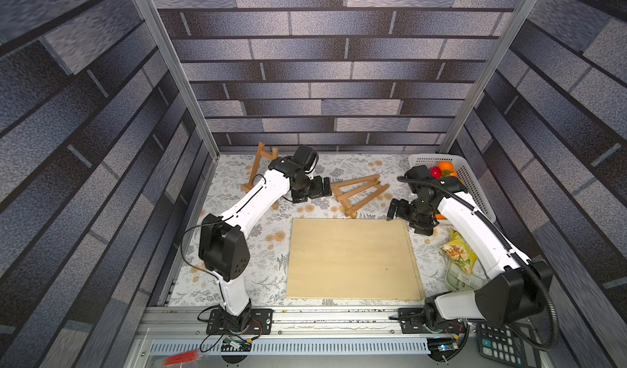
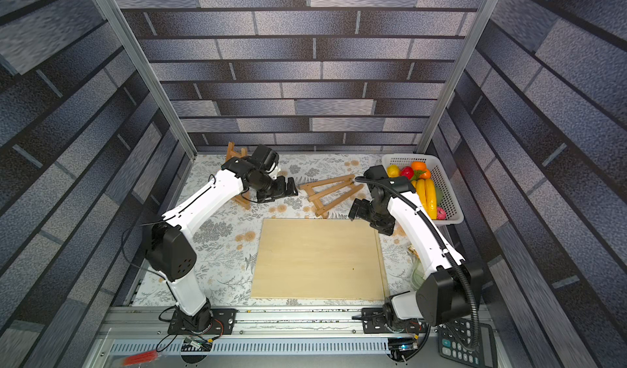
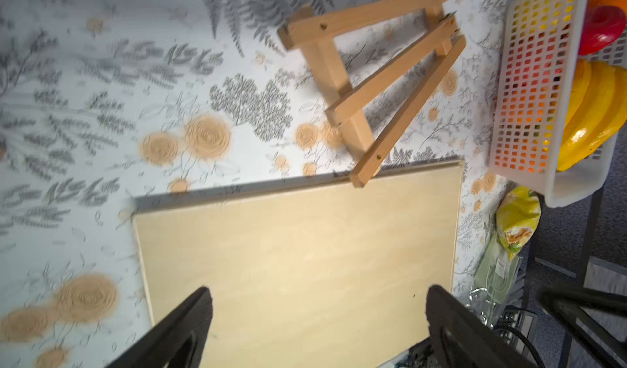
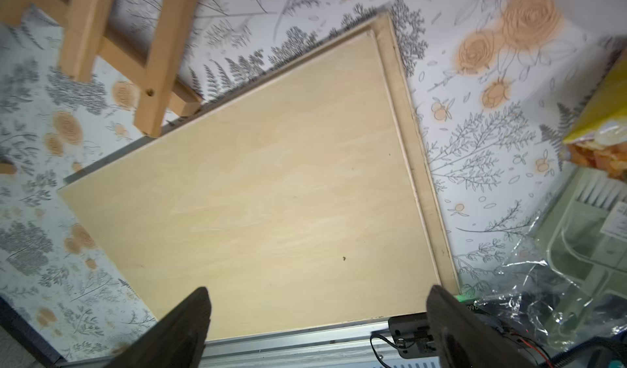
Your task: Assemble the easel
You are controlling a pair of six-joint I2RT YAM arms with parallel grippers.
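A wooden easel frame of three slats joined by crosspieces (image 1: 359, 208) lies flat just behind the pale board (image 1: 349, 263), and shows large in the left wrist view (image 3: 411, 106). A second wooden piece (image 1: 256, 162) is at the back left, partly hidden by my left arm. My left gripper (image 1: 313, 187) is open above the cloth left of the slatted frame, nothing between its fingers. My right gripper (image 1: 408, 214) hangs open near the board's back right corner, right of the frame, also empty.
A white basket (image 2: 450, 198) of fruit stands at the back right. A yellow bag (image 3: 518, 217) and a green packaged item (image 4: 587, 237) lie along the right edge. The board and the cloth to its left are clear.
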